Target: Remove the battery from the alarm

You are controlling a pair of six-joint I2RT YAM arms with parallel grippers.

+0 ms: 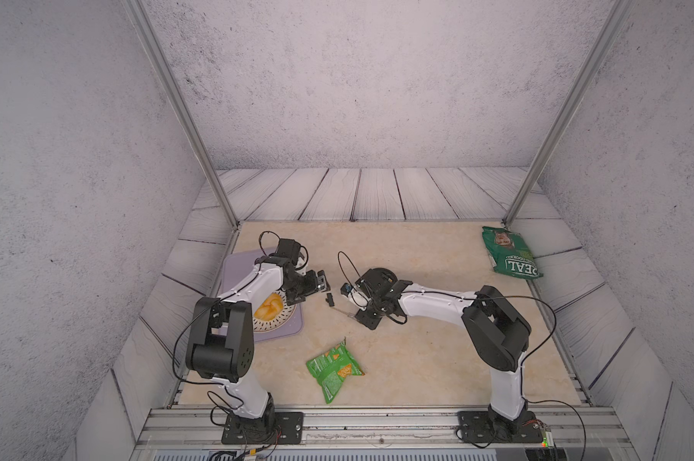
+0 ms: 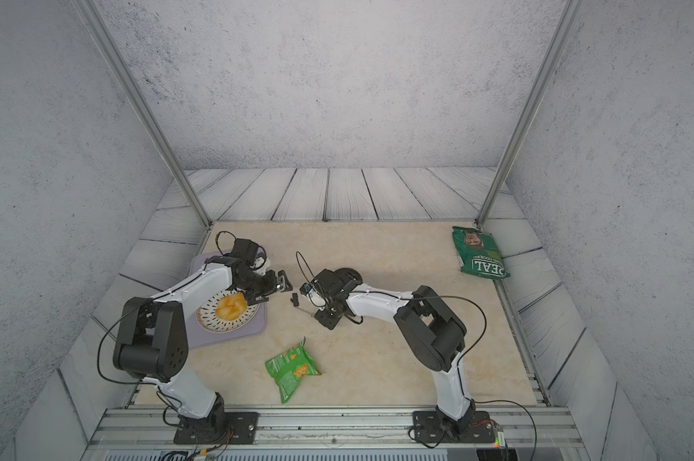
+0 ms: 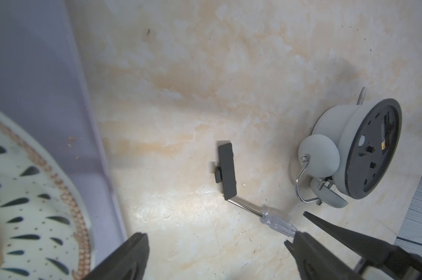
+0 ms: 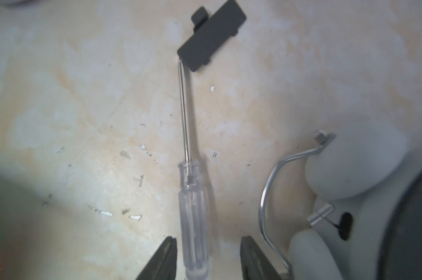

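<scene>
The white twin-bell alarm clock (image 3: pixel 330 126) lies with its black back visible in the left wrist view. Its battery slot (image 3: pixel 384 133) is uncovered, with a copper-coloured spot inside. The black battery cover (image 3: pixel 227 170) is on the table, touching the tip of a clear-handled screwdriver (image 4: pixel 192 214). My right gripper is part open, its fingertips on either side of the screwdriver handle in view; whether they touch it I cannot tell. Above the table near the tray, my left gripper (image 1: pixel 326 282) stands open and empty.
A purple tray (image 1: pixel 239 265) with a patterned plate (image 3: pixel 47 186) lies under the left arm. The green snack bag (image 1: pixel 335 371) is at the front, and a darker green bag (image 1: pixel 512 252) at the back right. Table behind the arms is free.
</scene>
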